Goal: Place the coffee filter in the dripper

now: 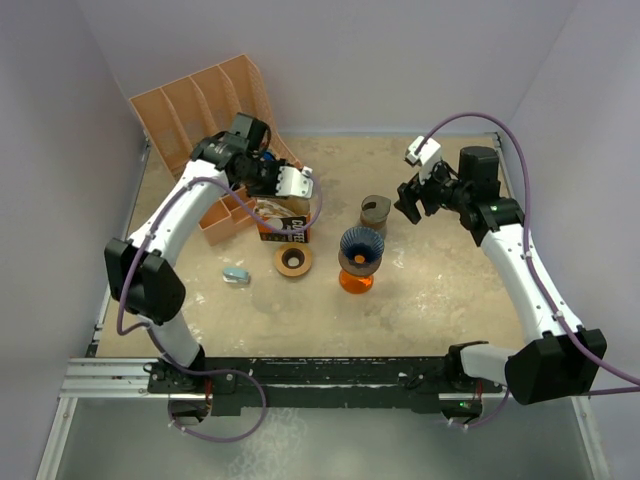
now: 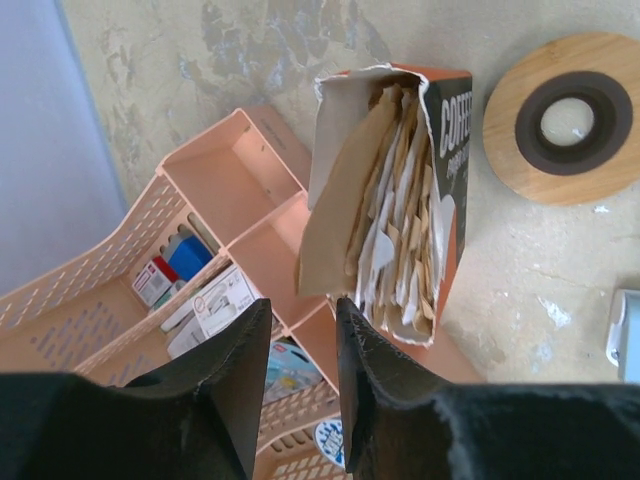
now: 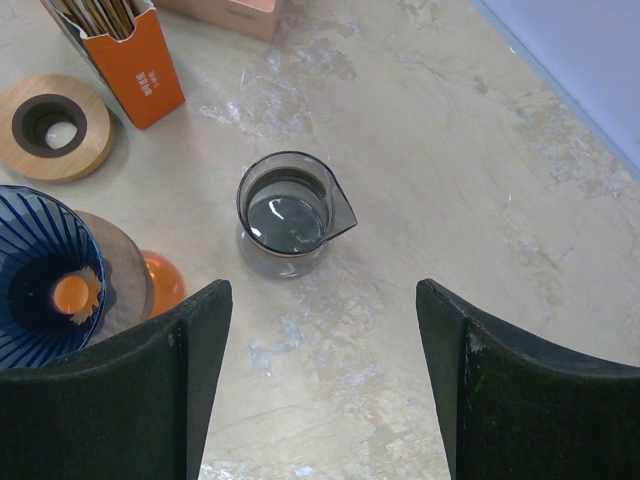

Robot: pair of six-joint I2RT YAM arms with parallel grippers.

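Brown and white paper filters (image 2: 390,220) stand upright in an open coffee filter box (image 2: 455,160); in the top view the box (image 1: 285,228) is partly covered by my left arm. One brown filter (image 2: 335,215) leans out toward the box's left side. My left gripper is open over the box's edge, with that filter's lower corner near its fingertips and nothing held. The ribbed blue dripper (image 1: 362,243) sits upright on an orange base (image 1: 355,282), empty of any filter. Right of it, my right gripper stands open over bare table.
A glass server (image 3: 288,212) stands behind the dripper. A wooden ring (image 1: 293,260) and a small light-blue object (image 1: 236,275) lie in front of the box. A pink organizer (image 1: 230,215) is close by the left gripper. The right side of the table is clear.
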